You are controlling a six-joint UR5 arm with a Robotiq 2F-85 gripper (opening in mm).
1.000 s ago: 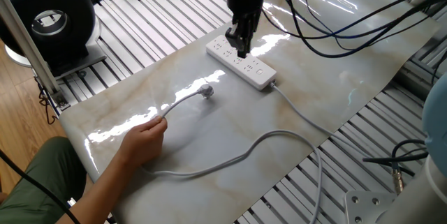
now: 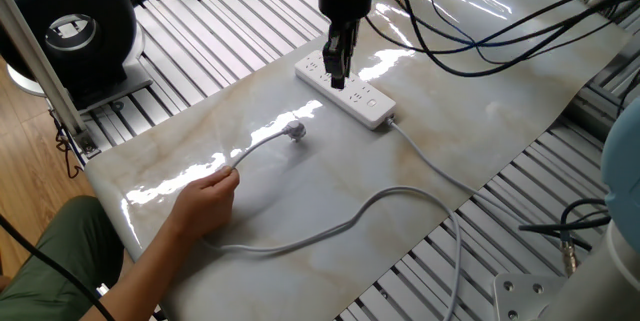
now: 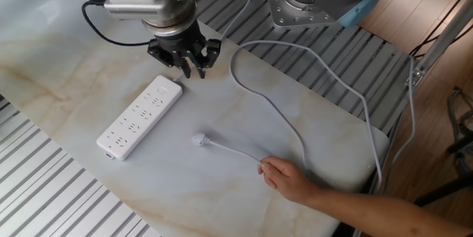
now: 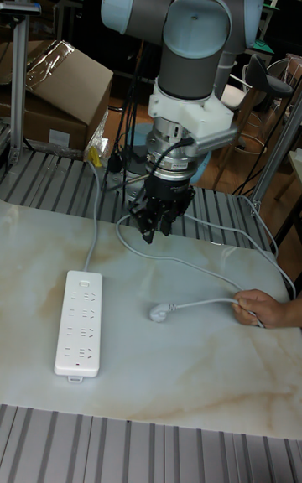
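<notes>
The white power strip (image 3: 140, 117) lies flat on the marbled sheet, its sockets facing up. Apart from it, a pale plug (image 3: 199, 139) on a grey cord is held out at the sheet by a person's hand (image 3: 284, 178), which grips the cord behind the plug. My black gripper (image 3: 194, 73) points down above the sheet, near the strip's cord end in exterior view 2. A small gap shows between its fingertips, with nothing in it. In exterior view 1 the gripper (image 2: 339, 83) overlaps part of the strip (image 2: 365, 107); the plug (image 2: 294, 131) sits clear of it.
The plug's cord (image 2: 350, 223) loops over the sheet and off its edge. Dark cables (image 2: 500, 46) hang beside the arm. A black spool (image 2: 70, 26) stands beyond the sheet. Bare sheet (image 4: 179, 376) lies between strip and plug and towards the front.
My gripper has shifted slightly left and lower in exterior view 1. The strip, plug and hand look unmoved.
</notes>
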